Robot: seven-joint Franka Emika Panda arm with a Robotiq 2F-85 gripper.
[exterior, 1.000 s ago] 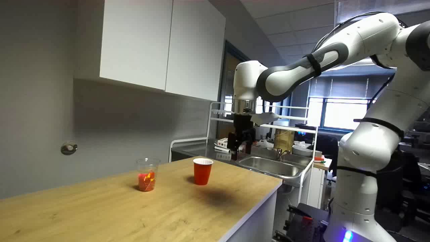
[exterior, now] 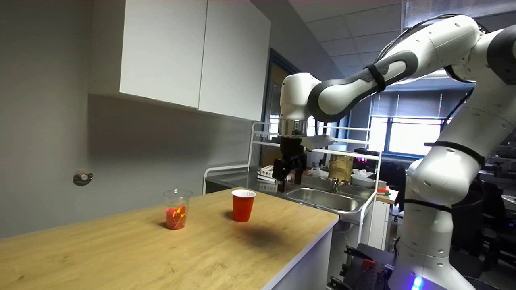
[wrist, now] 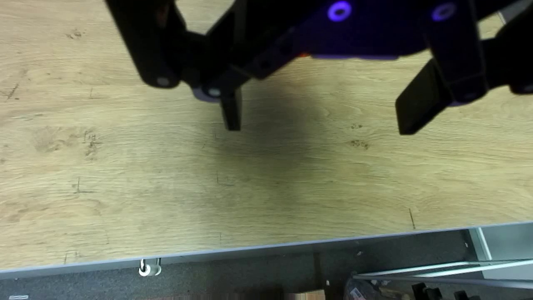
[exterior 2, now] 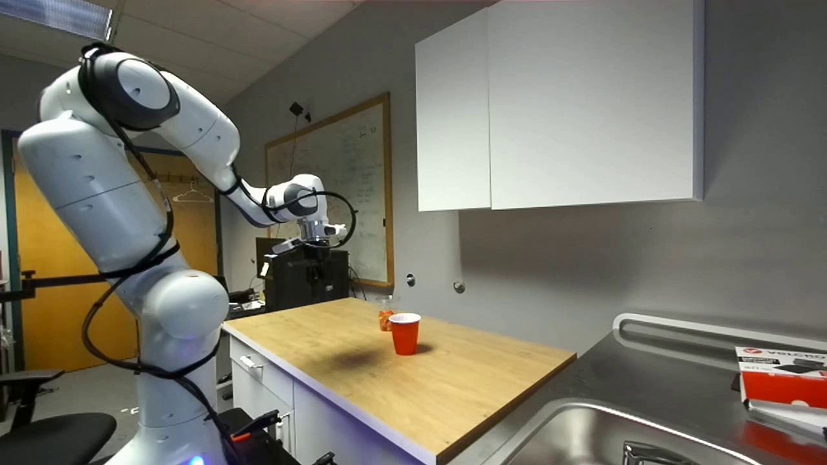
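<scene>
A red cup (exterior: pixel 242 208) with a white inside stands upright on the wooden counter. Farther along, by the wall, is a clear cup (exterior: pixel 176 211) holding red and orange pieces; the second exterior view shows this clear cup (exterior 2: pixel 386 316) partly behind the red cup (exterior 2: pixel 404 336). Well above the counter hangs my gripper, open, its fingers wide apart over bare wood. Its dark body hides most of what lies at the top of the wrist view, where only a sliver of red shows.
The wooden counter (exterior: pixel 121 251) is clear around both cups. Overhead on the wall hangs a white cabinet (exterior 2: pixel 593 108). A metal sink (exterior: pixel 319 195) with a white rack lies beyond the counter's end. A boxed item (exterior 2: pixel 783 380) rests on the dark counter there.
</scene>
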